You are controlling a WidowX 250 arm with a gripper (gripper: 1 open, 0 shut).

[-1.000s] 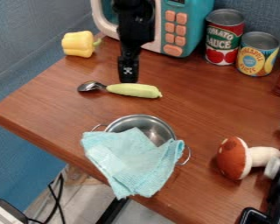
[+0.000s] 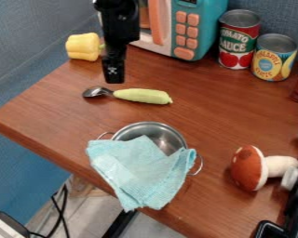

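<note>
The black gripper [image 2: 115, 72] hangs at the upper left of the table, just above and behind the spoon [image 2: 97, 92]; its fingers are too dark to tell whether open or shut. The spoon's thick handle is pale yellow-green. A yellow pepper [image 2: 83, 46] sits at the back left. A metal pot [image 2: 160, 130] near the front holds or is draped with a light blue cloth [image 2: 138, 173].
A teal toy microwave [image 2: 209, 23] and two cans, tomato sauce [image 2: 237, 42] and a yellow one [image 2: 274, 60], stand at the back. A mushroom [image 2: 251, 169] lies right, beside a black appliance. The table's middle right is clear.
The gripper has moved left, away from above the spoon's handle toward the pepper's side. The objects on the table have not visibly moved.
</note>
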